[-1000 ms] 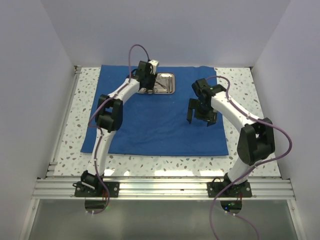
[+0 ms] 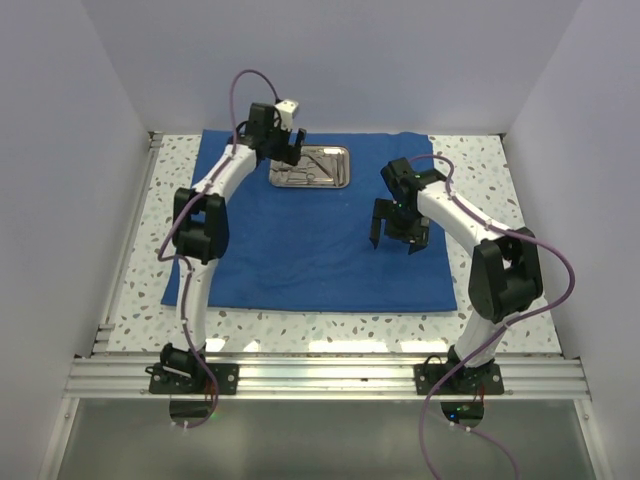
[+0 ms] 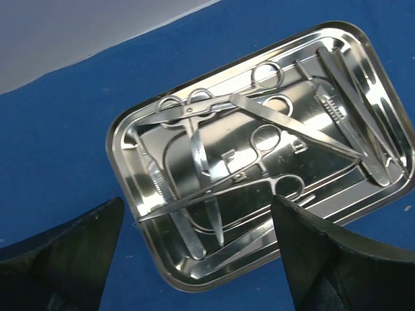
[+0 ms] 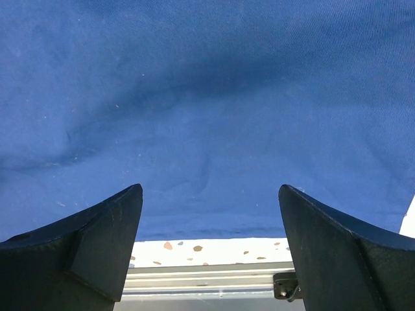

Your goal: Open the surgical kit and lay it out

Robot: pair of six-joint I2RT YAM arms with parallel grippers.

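A steel tray (image 2: 345,170) at the back centre of the blue cloth (image 2: 300,250) holds several scissors, forceps and scalpel handles, loosely crossed, clear in the left wrist view as a tray (image 3: 120,149) with instruments. My left gripper (image 2: 288,150) hangs over the tray's left part, open, its fingers framing the instruments with nothing held. My right gripper (image 2: 398,232) is open above the right middle of the cloth; its wrist view shows bare cloth, a strip of speckled table and the metal rail between the fingers.
The cloth is clear in front of and right of the tray. A speckled table (image 2: 140,300) borders it, with grey walls at the back and sides and a metal rail along the front.
My left gripper has moved leftward and slightly back, uncovering more of the tray. My right gripper has shifted slightly left and forward.
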